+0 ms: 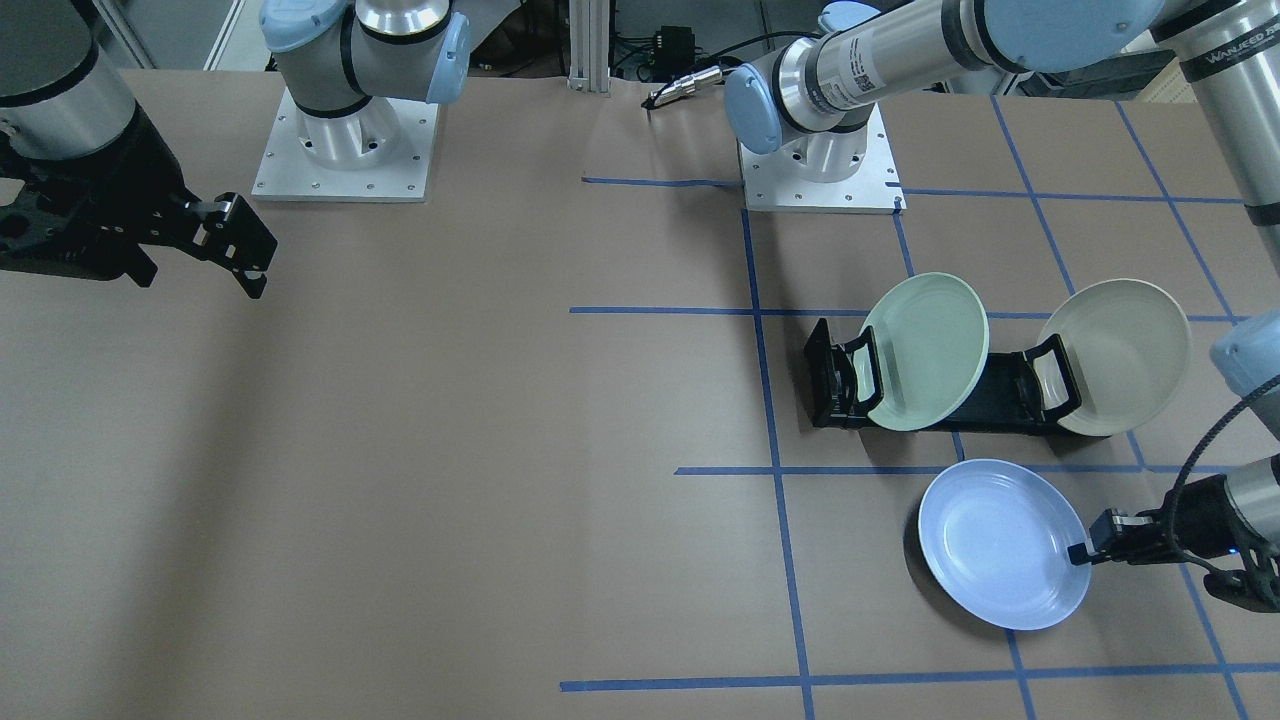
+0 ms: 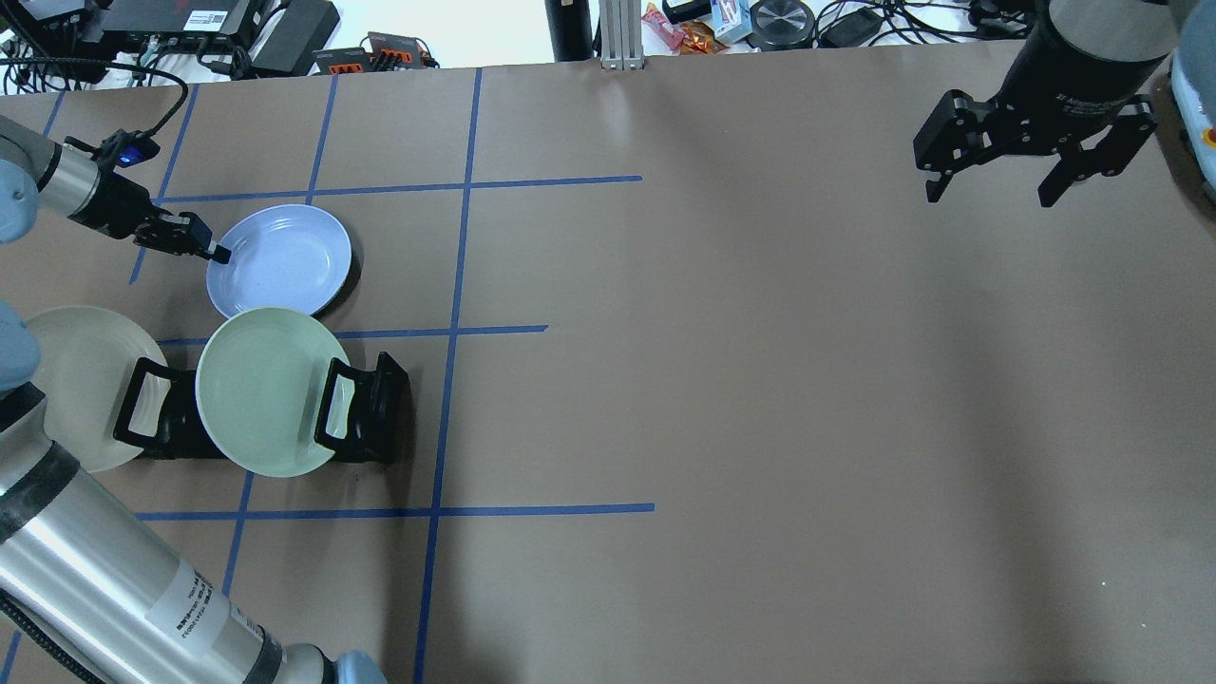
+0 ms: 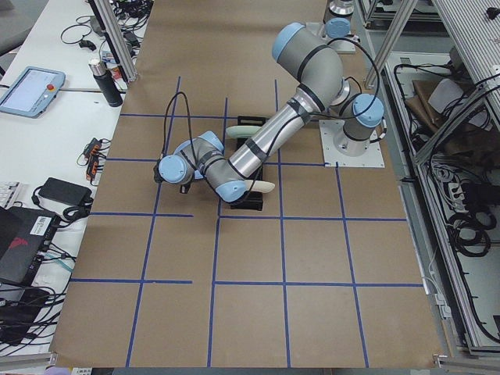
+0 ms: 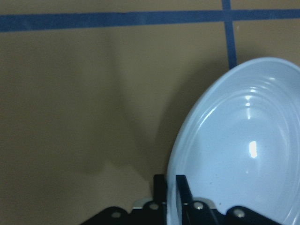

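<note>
A light blue plate lies low over the taped table in front of a black rack, its shadow beside it. My gripper is at the plate's right edge in the front view. In the left wrist view the gripper is shut on the plate's rim, one finger on each side; whether the plate rests fully on the surface is hard to tell. The black rack holds a mint plate and a cream plate, both leaning.
Another robot's black gripper hangs at the far right of the top view. The middle of the table is bare. Cables and devices line the edge beyond the table.
</note>
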